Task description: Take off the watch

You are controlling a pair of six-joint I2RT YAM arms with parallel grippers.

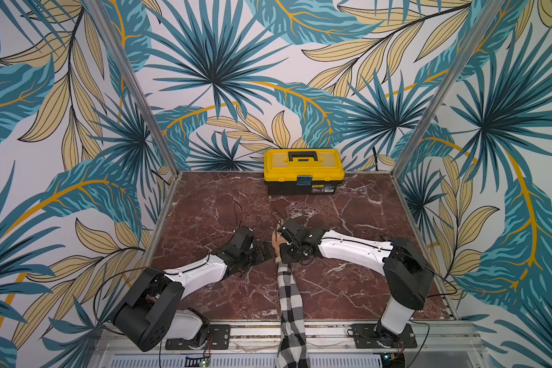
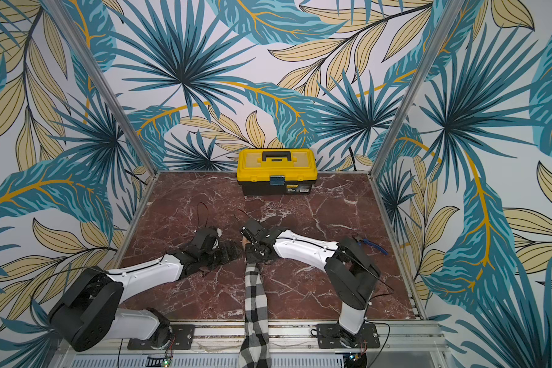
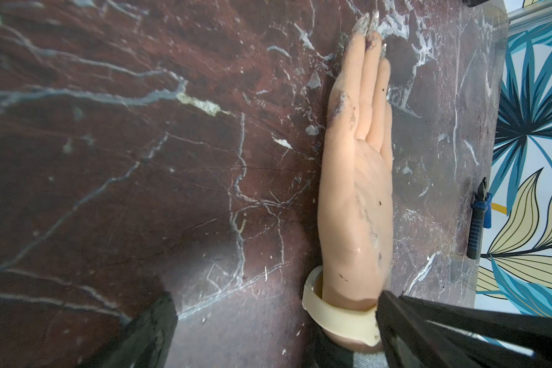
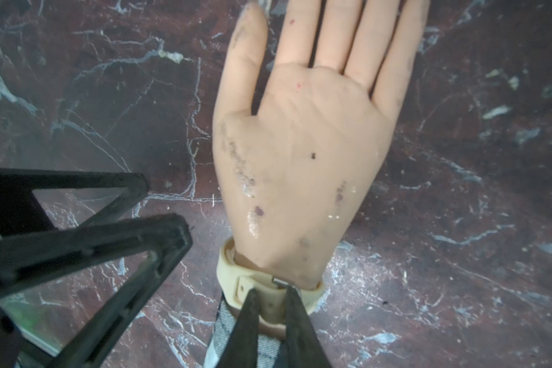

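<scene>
A mannequin hand [image 4: 306,159] lies palm up on the marble table, a checked sleeve [image 1: 288,294] over its arm. A cream watch strap circles the wrist, its buckle showing in the right wrist view. My left gripper stands open beside the wrist on the left, nothing clearly held. My right gripper has its fingertips over the strap [image 4: 239,279] near the buckle, partly apart; whether they grip it I cannot tell.
A yellow toolbox [image 1: 303,168] stands at the back. Blue-handled pliers [image 2: 374,245] lie at the right edge. The marble table [image 1: 208,196] is otherwise largely clear.
</scene>
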